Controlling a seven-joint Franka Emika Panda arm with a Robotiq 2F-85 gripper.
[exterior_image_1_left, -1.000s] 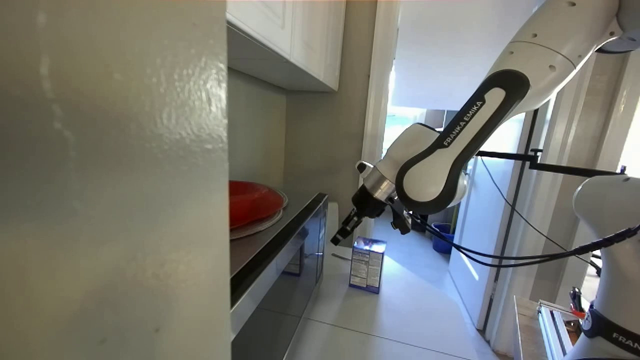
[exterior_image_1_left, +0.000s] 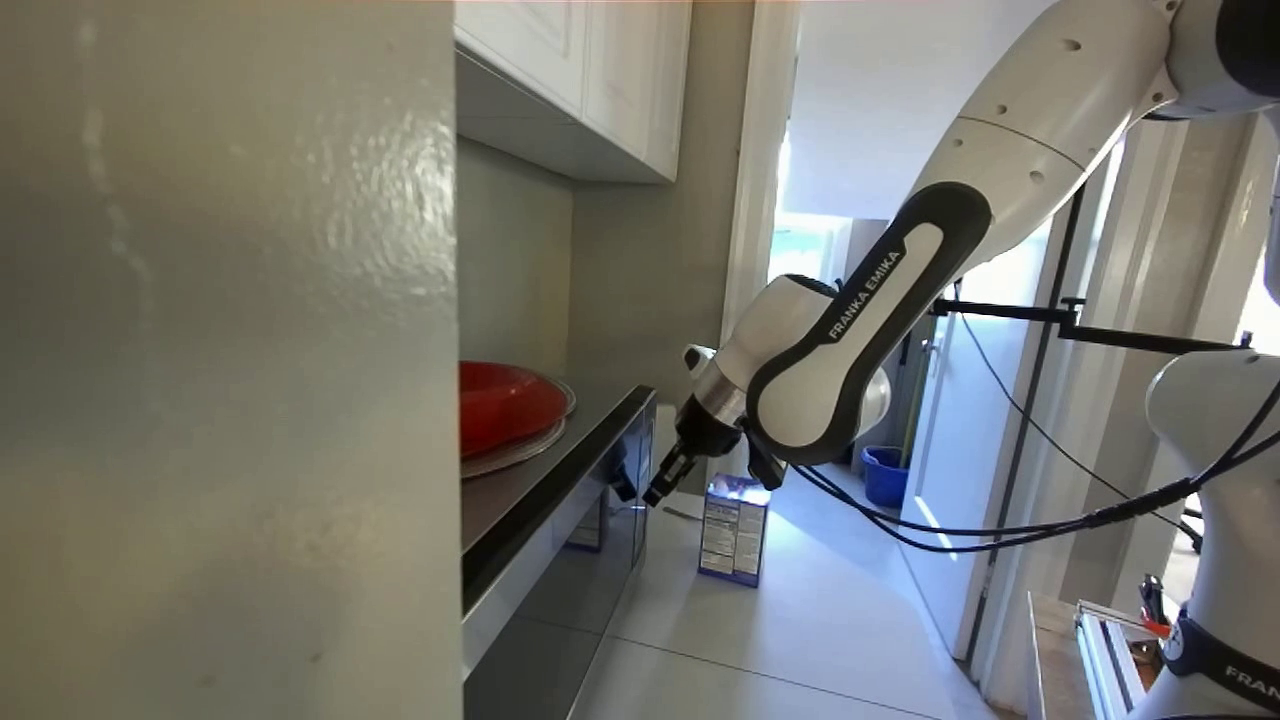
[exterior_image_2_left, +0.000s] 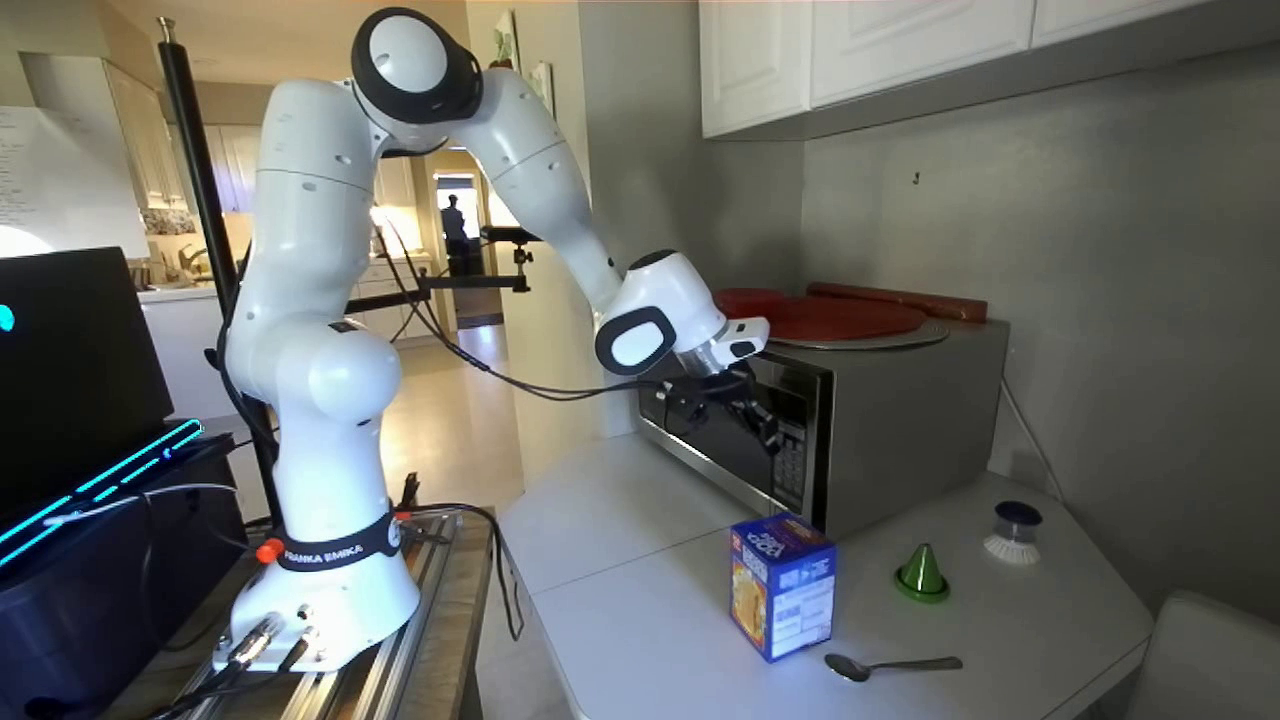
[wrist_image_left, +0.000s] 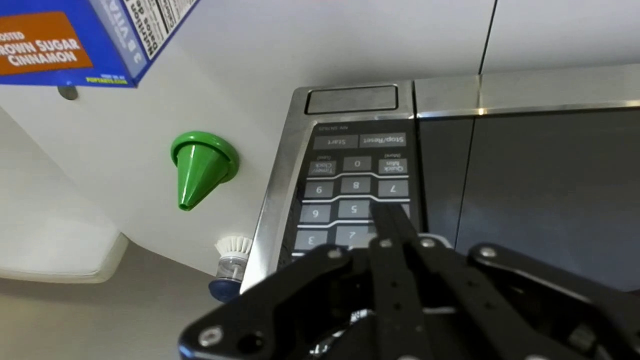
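Observation:
A silver microwave (exterior_image_2_left: 912, 420) with a dark door stands against the wall on the white counter. Its keypad (wrist_image_left: 357, 187) appears upside down in the wrist view, number keys and the Start and Stop/Reset keys readable. Right in front of that keypad is my gripper, shut, nothing visible between its fingers. The fingertips hide part of the keys near 4 and 5. In the first exterior view, the gripper (exterior_image_1_left: 651, 497) points down at the microwave front (exterior_image_1_left: 618, 498); whether it touches the panel I cannot tell.
On the counter (exterior_image_2_left: 648, 576) a blue Pop-Tarts box (exterior_image_2_left: 782, 588) stands near the microwave's corner. Close by are a green cone (exterior_image_2_left: 923, 574), a spoon (exterior_image_2_left: 894, 666) and a brush (exterior_image_2_left: 1015, 532). Red lids (exterior_image_2_left: 840, 317) lie on the microwave.
My arm has moved toward the microwave and slightly down, bringing the fingertips from a short gap to close against its front. The box and microwave have stayed in place.

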